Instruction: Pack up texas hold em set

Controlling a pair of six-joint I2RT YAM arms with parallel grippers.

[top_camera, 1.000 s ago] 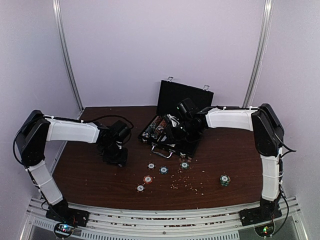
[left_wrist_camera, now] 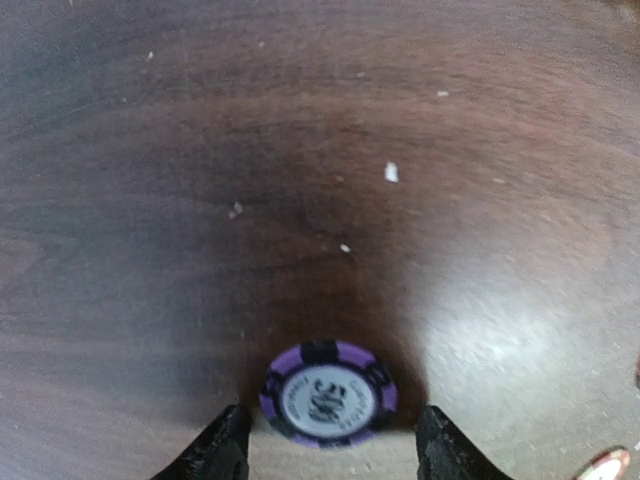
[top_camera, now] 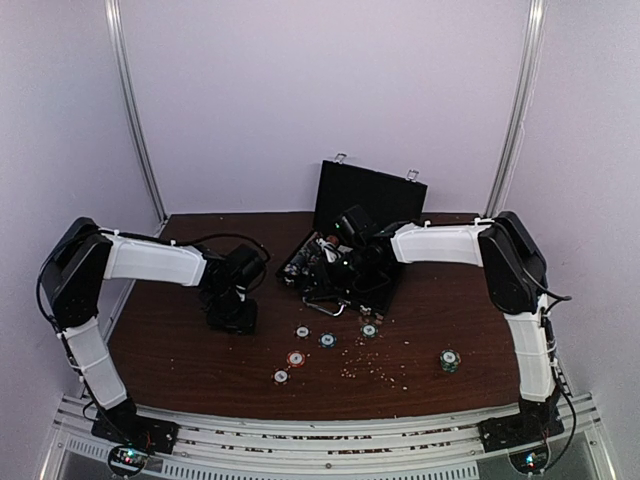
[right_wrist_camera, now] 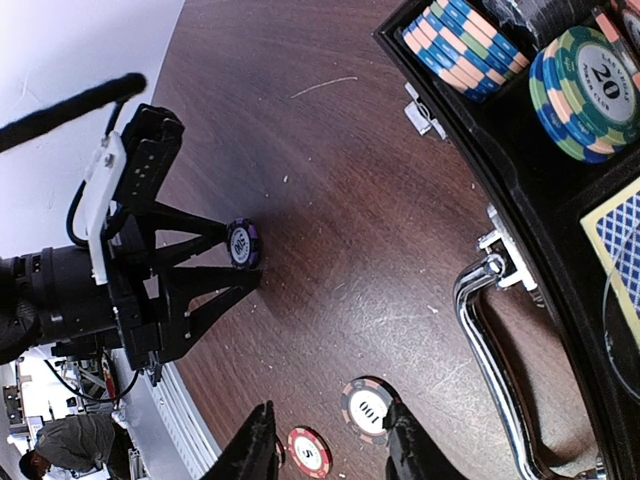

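Observation:
A purple chip (left_wrist_camera: 329,393) lies flat on the table between the spread fingers of my left gripper, which is open around it. The right wrist view also catches this purple chip (right_wrist_camera: 243,244) at the tips of the left fingers (right_wrist_camera: 205,281). My right gripper is open and empty, above the table by the case handle. Below it lie a white-centred black chip (right_wrist_camera: 368,408) and a red chip (right_wrist_camera: 310,451). The black case (top_camera: 370,195) stands with its lid up; chip stacks (right_wrist_camera: 467,45) and a blue card deck (right_wrist_camera: 618,243) sit inside.
A blue chip (top_camera: 327,340), a red chip (top_camera: 296,358) and another loose chip (top_camera: 281,377) lie near the front. A green stack (top_camera: 450,360) stands at right. The metal handle (right_wrist_camera: 495,370) juts toward the front. Small white flecks dot the table.
Over the last second my right arm has shifted left over the case's front. The left gripper moved slightly right.

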